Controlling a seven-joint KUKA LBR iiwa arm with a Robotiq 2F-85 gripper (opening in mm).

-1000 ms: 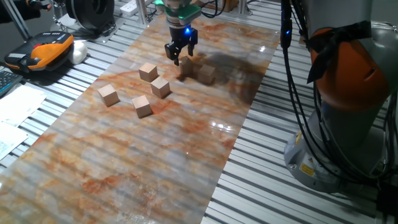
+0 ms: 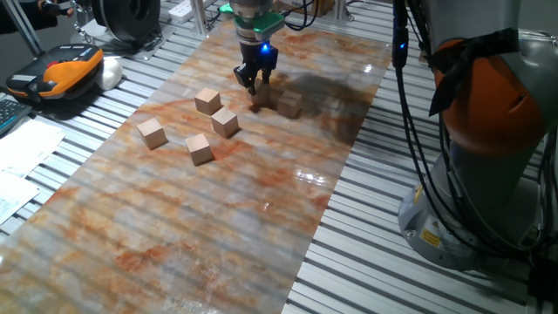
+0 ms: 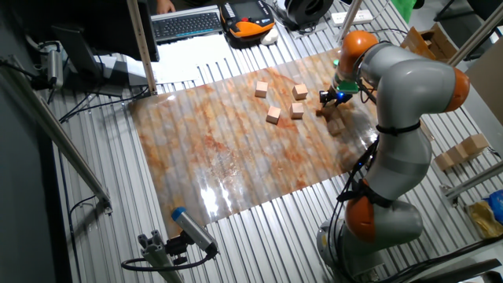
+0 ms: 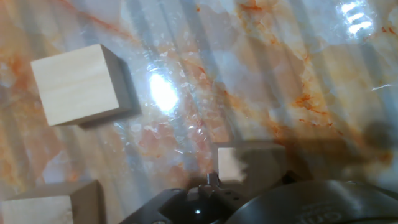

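Observation:
Several plain wooden cubes rest on the marbled sheet. My gripper [image 2: 259, 85] is low over one cube [image 2: 261, 98] at the far end, with a finger on either side of it. The wrist view shows this cube [image 4: 249, 165] partly shaded, its lower part hidden by the gripper; the fingertips lie close along its sides. Whether they press on it cannot be told. Just to the right in exterior view 1 sits another cube [image 2: 289, 105]. Nearer stand a cube [image 2: 207, 100], a cube [image 2: 224, 122], a cube [image 2: 199, 148] and a cube [image 2: 152, 133], all apart.
The marbled sheet [image 3: 212, 157] is bare across its near and left portions. An orange-black device [image 2: 57, 71] lies off its far left edge, on the slatted table. More wooden blocks [image 3: 462, 152] sit behind the arm in exterior view 2.
My gripper has come down slightly onto the far cube, and its fingers stand closer together than a second ago. No cube has visibly moved.

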